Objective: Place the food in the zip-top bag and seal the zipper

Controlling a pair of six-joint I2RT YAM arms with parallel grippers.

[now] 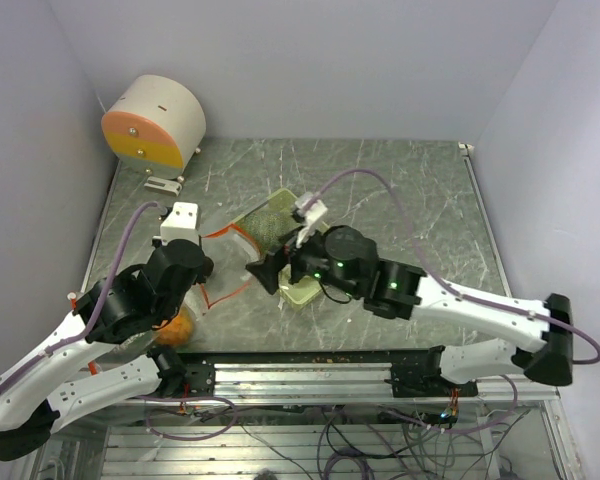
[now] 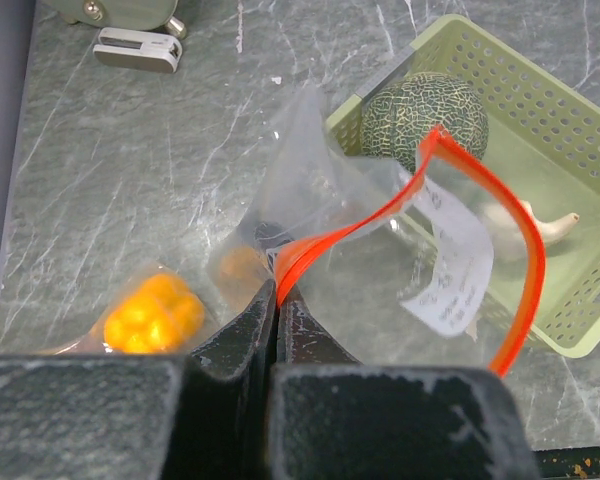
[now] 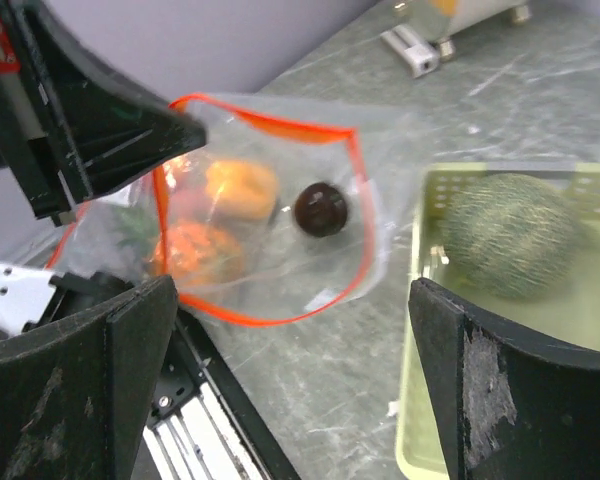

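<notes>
My left gripper is shut on the orange-edged rim of the clear zip top bag (image 2: 310, 180), whose mouth gapes wide toward the basket. Inside the bag, in the right wrist view, are a dark round food item (image 3: 321, 209) and an orange-yellow food item (image 3: 242, 188). A more reddish-orange item (image 3: 202, 254) also shows through the plastic. In that view my right gripper has its fingers spread wide with nothing between them. From the top, the right gripper stands between the bag's mouth and the green basket.
The green basket (image 2: 540, 75) holds a netted melon (image 2: 425, 118) and a pale item (image 2: 550, 229) partly behind the bag's rim. A rounded bread-box-like container (image 1: 155, 120) stands at the back left. Bare grey table (image 1: 410, 200) lies to the right.
</notes>
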